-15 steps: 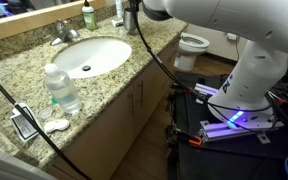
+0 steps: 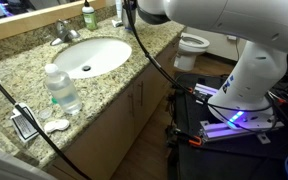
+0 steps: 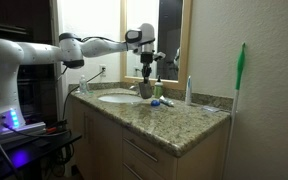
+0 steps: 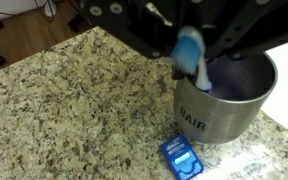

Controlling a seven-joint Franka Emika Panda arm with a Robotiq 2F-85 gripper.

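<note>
A brushed-metal cup (image 4: 224,105) lettered "BAIR" is at the right of the wrist view. My gripper is over its near rim, with its dark fingers partly hidden. A blue-and-white object (image 4: 189,50), perhaps a brush, sits between the fingers, its white part reaching down to the cup's mouth. The fingers look shut on the cup's rim; the brush's lower end is inside the cup. In exterior view 2, the gripper (image 3: 145,70) points down, holding the cup just above the counter.
A small blue packet (image 4: 181,158) lies on the granite counter (image 4: 74,110) beside the cup. The sink (image 2: 92,58), a soap bottle (image 2: 89,15) and a clear bottle (image 2: 62,88) stand along the counter. Near the cup are a green bottle (image 3: 158,89) and white tube (image 3: 188,91).
Across exterior view 1, the arm has come lower and further into the picture at the top right, covering more of the cup's area. Sink and bottles have not moved.
</note>
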